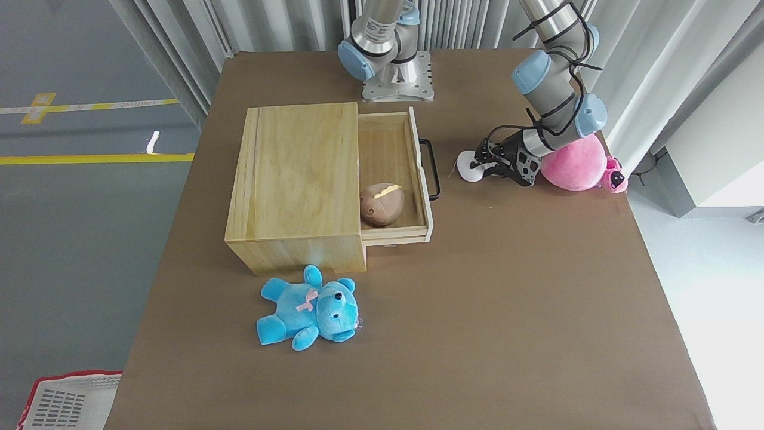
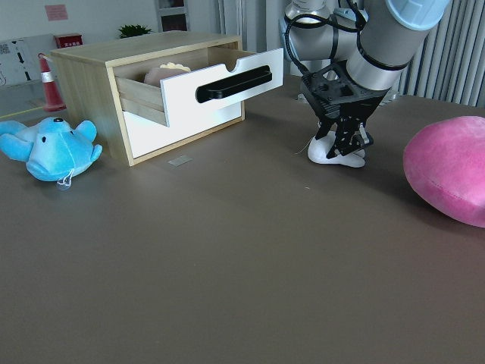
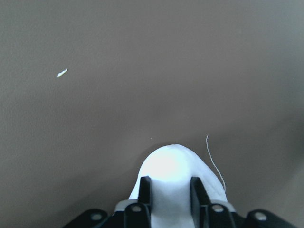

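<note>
My gripper points down at a white soft object (image 3: 168, 164) lying on the table, its two fingers on either side of it; in the front view the white object (image 1: 469, 166) is right of the drawer. Whether the fingers press on it is unclear. A wooden cabinet (image 1: 301, 172) has its drawer (image 1: 383, 143) pulled out, with a brown round plush (image 1: 381, 204) inside and a black handle on its white front. A blue teddy bear (image 1: 304, 315) lies in front of the cabinet.
A pink plush (image 1: 573, 165) lies right of my gripper, partly behind my arm. My arm's base (image 1: 419, 82) stands at the back. The table's front half (image 1: 501, 344) is clear apart from the bear.
</note>
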